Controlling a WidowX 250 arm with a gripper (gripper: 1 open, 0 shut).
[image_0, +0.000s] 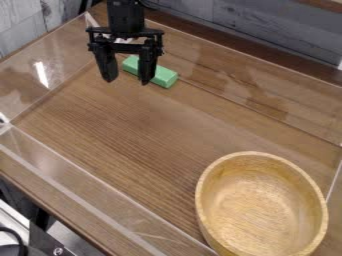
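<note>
My black gripper (126, 62) hangs over the upper left of the wooden surface, fingers apart with nothing seen between them. Just to its right and slightly behind lies a green block (158, 76), partly covered by the gripper. A pale object (119, 43) behind the gripper is mostly hidden.
A large cream oval bowl (261, 208) sits at the lower right. The middle and right of the wooden surface are otherwise clear. Walls border the surface at the back and left.
</note>
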